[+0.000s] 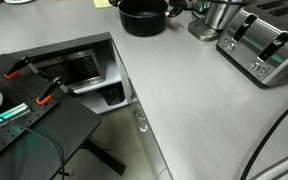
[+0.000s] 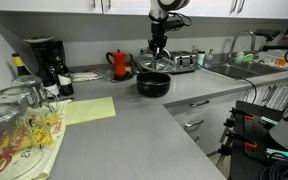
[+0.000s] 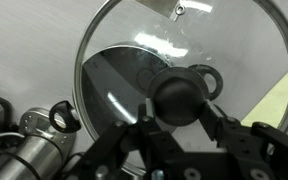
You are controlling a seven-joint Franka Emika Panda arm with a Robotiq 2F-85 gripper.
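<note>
A glass lid with a metal rim [image 3: 80, 75] hangs from my gripper, which is shut on its round black knob [image 3: 178, 95]. In exterior view 2 the gripper [image 2: 159, 48] holds the lid [image 2: 156, 62] in the air above the black pot [image 2: 153, 86], with a gap between them. Seen from the wrist, the pot [image 3: 109, 75] shows through the glass, off to the left of the knob. One pot handle [image 3: 61, 117] sticks out past the lid's rim. Exterior view 1 has the pot [image 1: 144, 18] at its top edge, without the gripper.
A toaster [image 1: 266, 42] and a steel container [image 1: 214, 18] stand right of the pot. A red moka pot [image 2: 119, 65] is behind it, and a yellow sheet [image 2: 84, 110] lies to its left. Glass jars [image 2: 26, 105] fill the left side. The front counter is clear.
</note>
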